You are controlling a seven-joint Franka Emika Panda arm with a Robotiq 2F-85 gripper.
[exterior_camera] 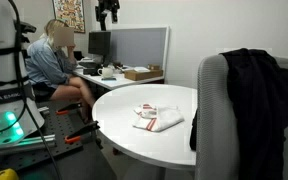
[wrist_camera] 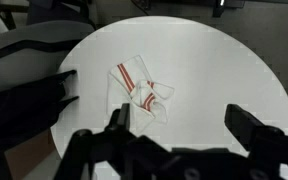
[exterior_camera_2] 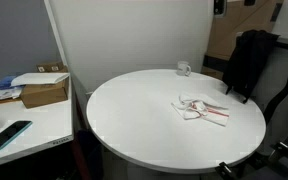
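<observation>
A white cloth with red stripes [exterior_camera: 164,119] lies loosely crumpled on the round white table [exterior_camera: 119,100]. In the second exterior view, the cloth [exterior_camera_2: 201,108] rests right of the table's middle. From above, one corner of the cloth [wrist_camera: 132,73] is spread out with its stripes showing, and a bunched part sits beside it. My gripper is open, high over the table, with its fingers apart and nothing between them. Near the top edge of the first exterior view, the gripper [exterior_camera: 107,14] points down, well clear of the cloth.
A white mug [exterior_camera_2: 183,68] stands at the table's far edge. A grey chair [exterior_camera: 216,110] with a black jacket [exterior_camera: 256,95] is close against the table. Someone sits at a desk behind. Most of the tabletop is bare.
</observation>
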